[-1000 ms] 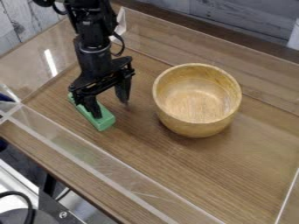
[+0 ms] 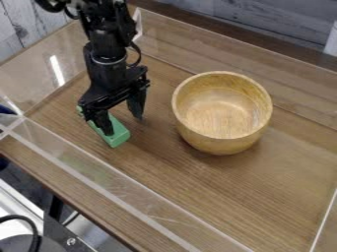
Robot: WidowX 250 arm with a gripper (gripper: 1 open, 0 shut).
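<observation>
The black robot gripper (image 2: 116, 103) hangs from the top left of the camera view, low over a green block (image 2: 112, 130) lying on the wooden table. One finger reaches down to the block's upper part; the other points right, beside it. Whether the fingers touch or grip the block is hard to tell. A large tan bowl (image 2: 222, 110) stands to the right of the gripper.
The wooden table (image 2: 250, 197) is clear in front of and around the bowl. A pale strip or edge runs along the lower left, with dark cable at the bottom left corner.
The gripper has turned slightly and shifted over the block. The green block and the bowl stay in place.
</observation>
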